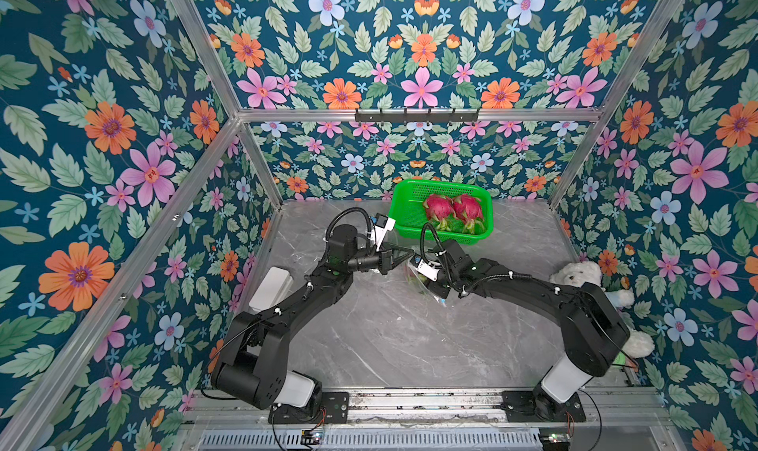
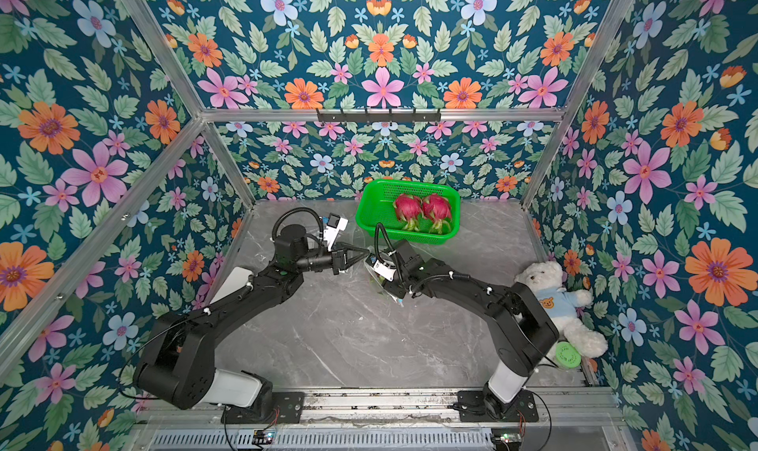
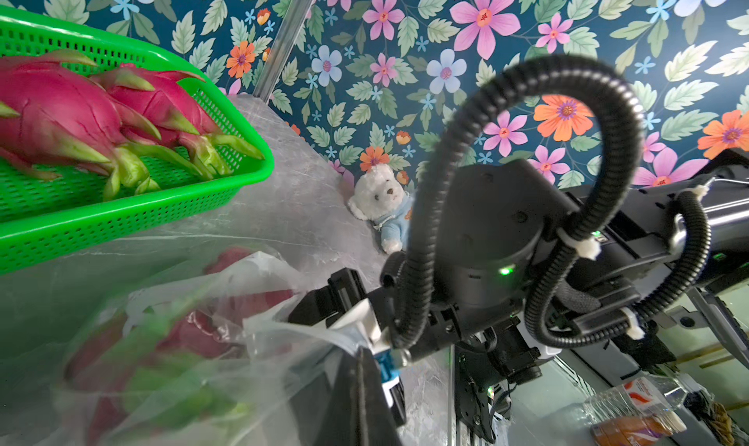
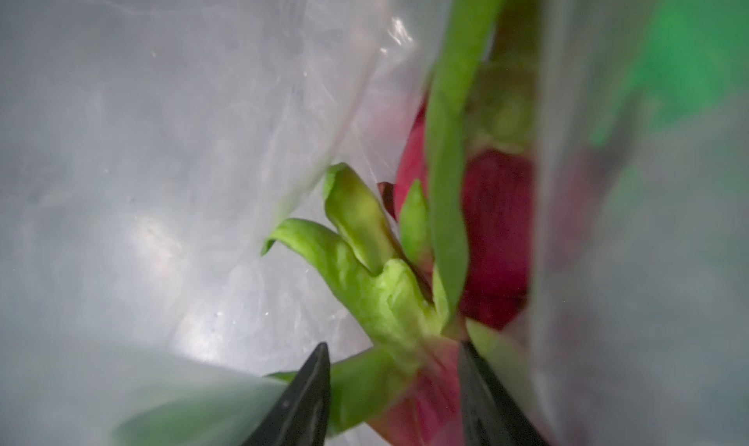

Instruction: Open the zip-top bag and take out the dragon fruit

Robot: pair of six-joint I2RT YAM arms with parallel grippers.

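Note:
The clear zip top bag (image 3: pixel 261 290) holds two pink dragon fruits with green scales, blurred through the film in the left wrist view. My left gripper is shut where the bag's edge film runs to its fingertips. My right gripper is open and reaches inside the bag's mouth. Its dark fingers (image 4: pixel 312 391) stand on either side of one fruit's green-scaled end, close to it; contact cannot be made out. From above, both grippers meet over the bag and cover most of it.
Behind the grippers stands a green basket (image 1: pixel 406 206) with two dragon fruits (image 1: pixel 454 210). A white box (image 1: pixel 271 287) lies at the left, and a white teddy bear (image 2: pixel 552 293) sits at the right edge. The front of the table is clear.

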